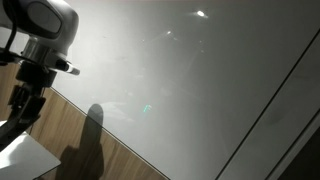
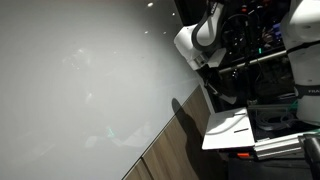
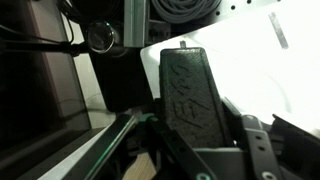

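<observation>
A dark, oblong block like a board eraser (image 3: 188,92), with a scratched pattern on its face, sticks out from my gripper in the wrist view. The fingers are shut on it. In exterior view 2 the gripper (image 2: 213,84) hangs above a white tabletop (image 2: 228,132), the dark block pointing down. At the left of exterior view 1 the block is dim and partly hard to separate from the fingers. A large whiteboard (image 1: 200,80) carries a small green mark (image 1: 147,108); the gripper is well away from it.
Wood panelling (image 1: 65,130) runs below the whiteboard. In the wrist view, a coiled cable (image 3: 183,8) and a dark screen-like panel (image 3: 35,95) lie beside the white surface. Equipment and cables crowd the right of exterior view 2.
</observation>
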